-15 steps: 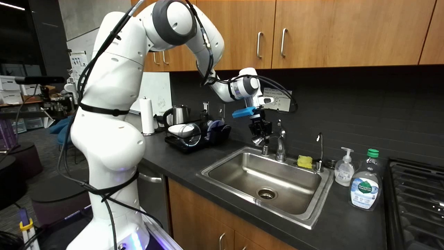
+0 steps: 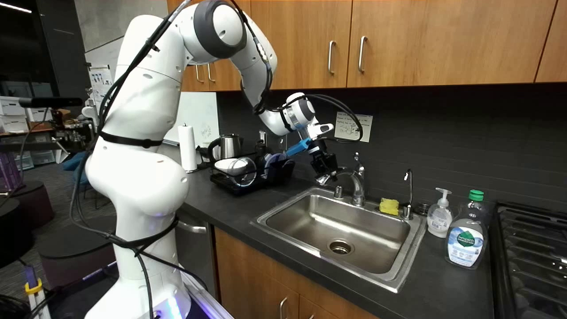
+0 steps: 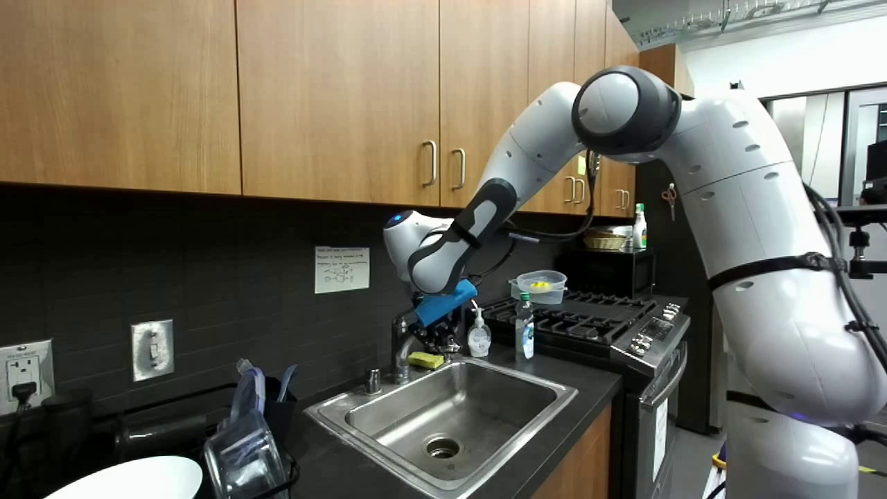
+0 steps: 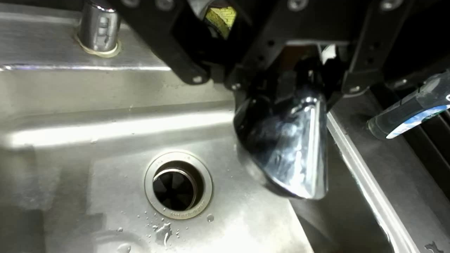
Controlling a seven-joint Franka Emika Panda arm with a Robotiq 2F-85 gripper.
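The chrome faucet [image 2: 358, 194] stands at the back rim of the steel sink [image 2: 276, 218]. Its spout arches left, and my gripper [image 2: 324, 174] is shut on the spout's end. In the wrist view, the flared chrome spout tip [image 4: 301, 156] protrudes below the black fingers and hangs over the sink, to the right of the drain [image 4: 177, 187]. The blue part of the wrist [image 3: 446, 303] blocks some of the gripper from the other side. The exact contact between fingers and spout is dark in the wrist view.
A yellow sponge [image 2: 389, 206], a soap pump [image 2: 440, 215] and a dish soap bottle [image 2: 466, 242] stand right of the faucet, near the stove [image 2: 534, 255]. The dish rack [image 2: 228, 186] is to the left. The sink basin is empty.
My gripper has moved left in exterior view 1, and the wrist has tilted. The faucet spout has swung left along with it. Objects on the counter have stayed put.
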